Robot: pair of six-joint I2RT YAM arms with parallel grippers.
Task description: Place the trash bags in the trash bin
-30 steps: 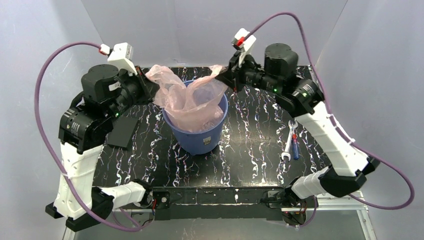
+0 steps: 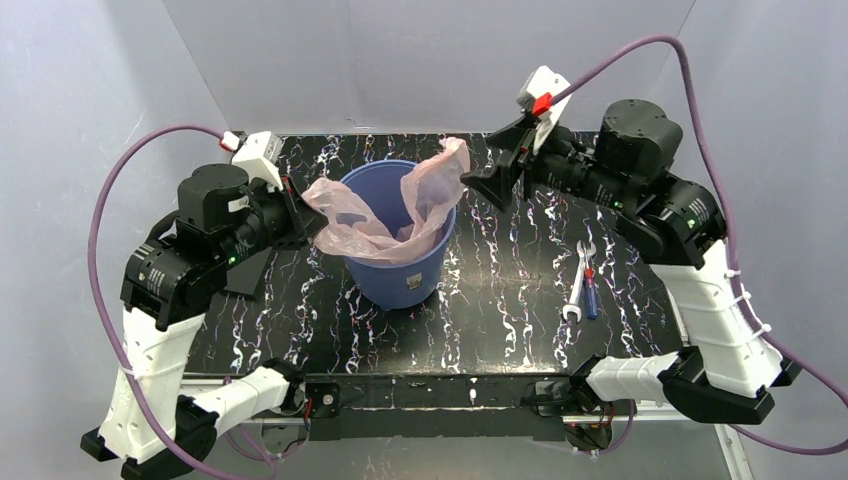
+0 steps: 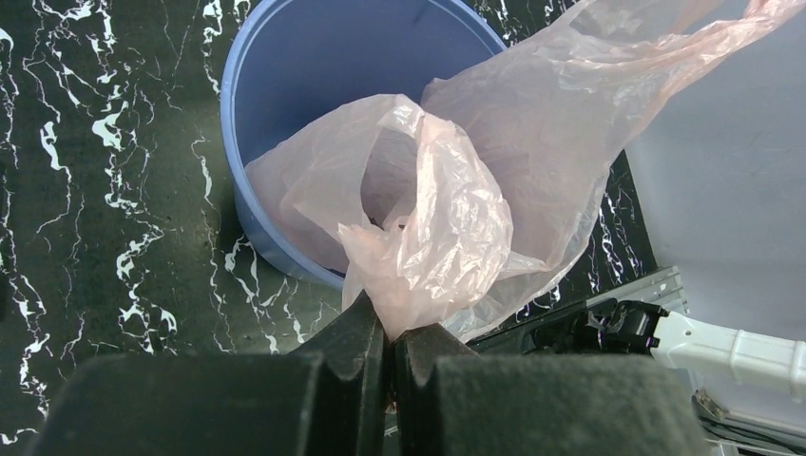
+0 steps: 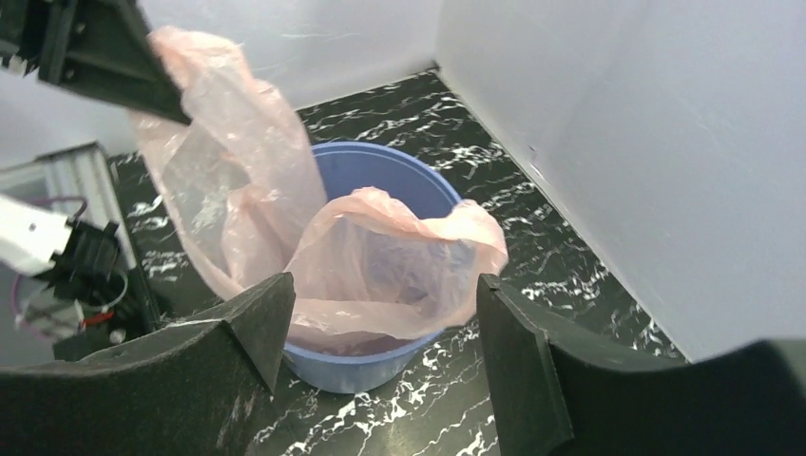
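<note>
A pale pink translucent bag (image 2: 385,235) is draped in and over the rim of a blue bin (image 2: 400,290) on the marble table. At the bag's left end, my left gripper (image 2: 316,222) is shut on the gathered plastic, seen bunched above its fingers (image 3: 390,342) in the left wrist view. My right gripper (image 2: 485,190) stands open just right of the bag's raised right end; in the right wrist view its two fingers are wide apart in front of the bag (image 4: 238,180), with nothing visibly held.
A wrench (image 2: 574,290) and a blue-handled tool (image 2: 590,295) lie at the table's right. A dark flat plate (image 2: 245,280) lies at left. Grey walls enclose the back and sides. The marble right of the bin is clear except for the wrench and the blue-handled tool.
My right gripper has let go of the bag and moved right, now open. My left gripper has moved down and slightly right since one second ago, still on the bag, which sits lower.
</note>
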